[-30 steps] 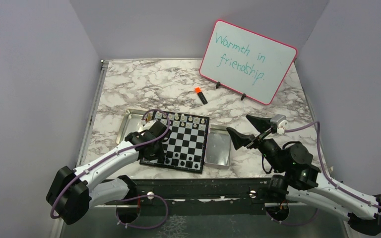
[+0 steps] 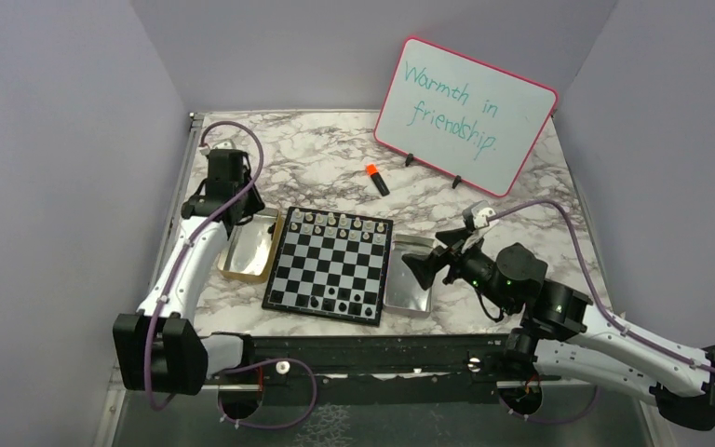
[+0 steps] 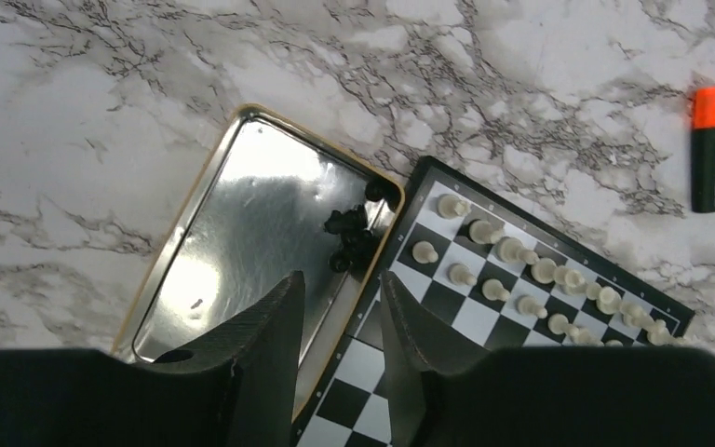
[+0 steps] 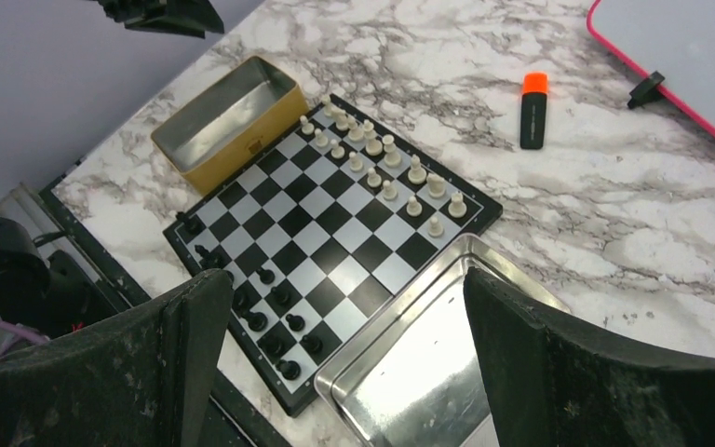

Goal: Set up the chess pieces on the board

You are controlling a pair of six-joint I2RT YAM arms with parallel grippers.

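The chessboard (image 2: 330, 265) lies mid-table. White pieces (image 4: 372, 168) stand in two rows along its far side. Several black pieces (image 4: 279, 321) stand on the near side, with bare squares among them. More black pieces (image 3: 354, 237) lie bunched in one corner of the left metal tray (image 3: 233, 223). Over that tray is my left gripper, open, with nothing between its fingers; the tray's pieces are seen below and beyond the fingertips. My right gripper (image 2: 421, 253) hangs open and empty above the right tray (image 4: 419, 363), whose visible floor is bare.
An orange-capped marker (image 2: 377, 180) lies behind the board. At the back right a whiteboard (image 2: 465, 112) with green writing stands on the table. The trays flank the board closely on both sides. Bare marble (image 2: 307, 158) spreads across the back left.
My left arm has swung from over the board's near-left part, back and left to above the left tray. The right gripper has shifted slightly left and lower.
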